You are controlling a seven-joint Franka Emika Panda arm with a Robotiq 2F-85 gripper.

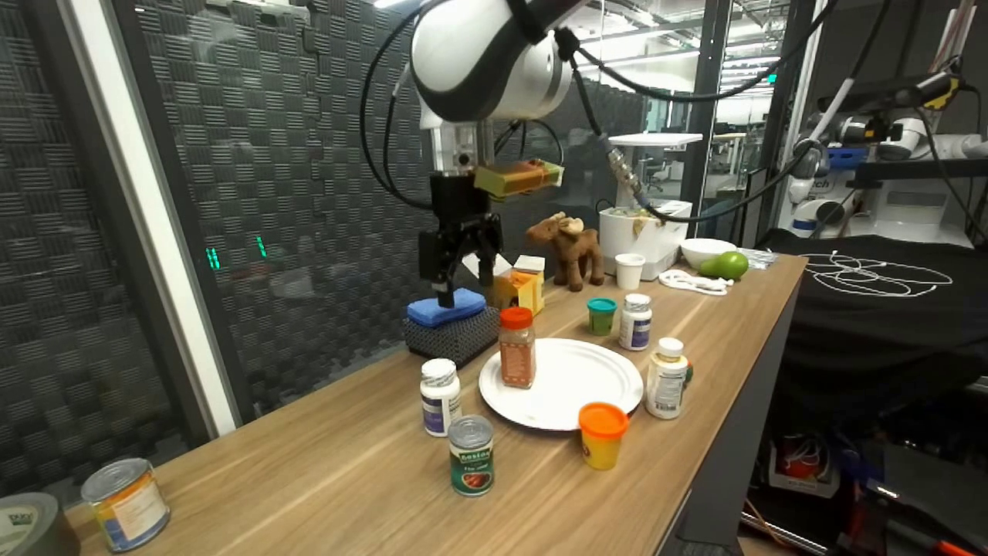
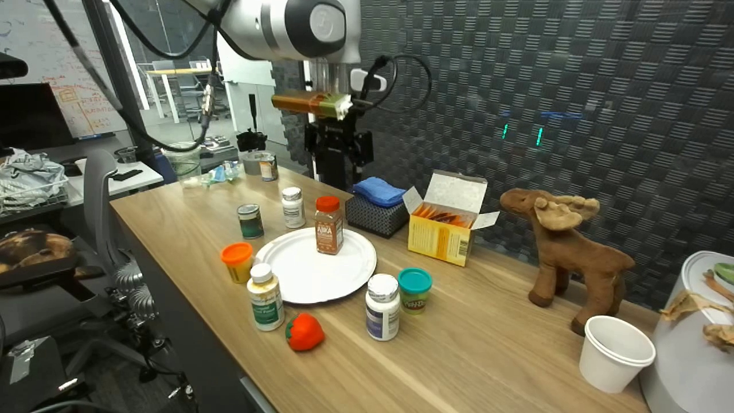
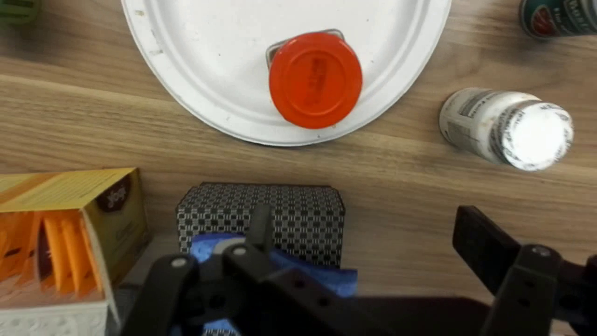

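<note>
A spice jar with a red lid stands upright on the white paper plate, towards the edge nearest the dark wall. My gripper is up above the counter on the wall side of the plate, apart from the jar. In the wrist view its fingers are spread wide, with nothing gripped between them. Below them in that view lies the blue cloth on the black patterned box, partly hidden by the gripper. The jar's red lid shows ahead of the fingers, over the plate.
Around the plate stand a white pill bottle, a green can, an orange-lidded tub, a supplement bottle and a teal-lidded tub. An open tea box neighbours the cloth. The counter's left stretch is mostly bare.
</note>
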